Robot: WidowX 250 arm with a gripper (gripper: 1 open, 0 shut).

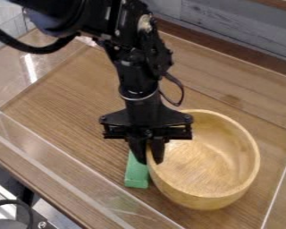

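My black gripper (150, 148) reaches down from the top, shut on the left rim of a pale yellow bowl (217, 170). The bowl stands on the wooden surface at the right, its rim slightly under the gripper body. A green block (137, 178) lies just left of the bowl, partly hidden behind the fingertips.
The wooden table (62, 125) is clear at the left and behind the arm. A wall (229, 36) runs along the back. At the lower left are the table's edge and a dark cable.
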